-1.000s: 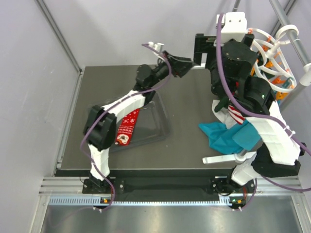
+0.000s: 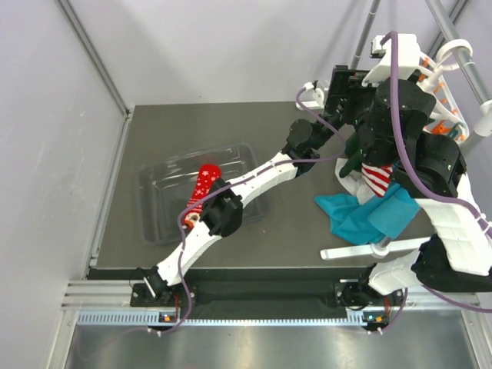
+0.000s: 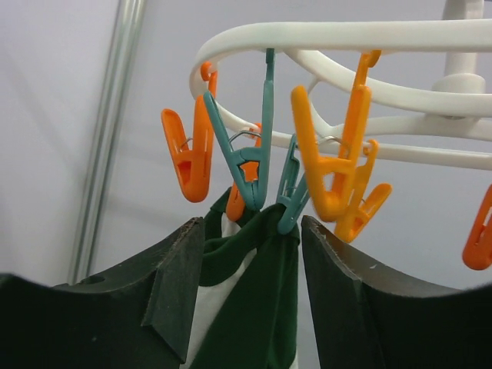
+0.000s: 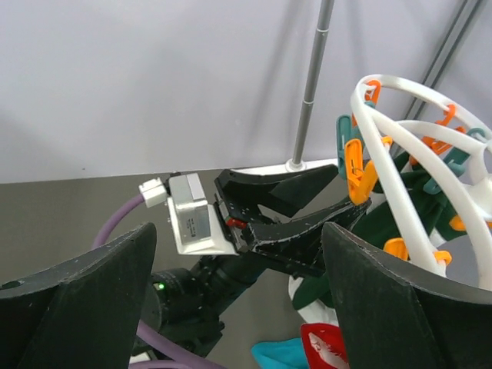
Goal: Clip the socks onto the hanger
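Observation:
In the left wrist view, the white ring hanger (image 3: 346,34) carries orange and teal clips (image 3: 257,184); a dark green and white sock (image 3: 261,300) hangs beneath them. My left gripper is part open just in front of the sock and clips. In the right wrist view, my right gripper is open, with the left gripper and the hanger beyond its fingers. In the top view a red-and-white striped sock (image 2: 377,178) shows under the arms and a red patterned sock (image 2: 201,188) lies in the grey bin.
A turquoise cloth (image 2: 357,219) lies on the worktop below the hanger. Metal posts (image 2: 457,42) stand at the right. The bin (image 2: 157,207) sits at the centre left; the back-left worktop is clear.
My left gripper has moved right and up to the hanger. The right arm has shifted slightly right and toward the hanger.

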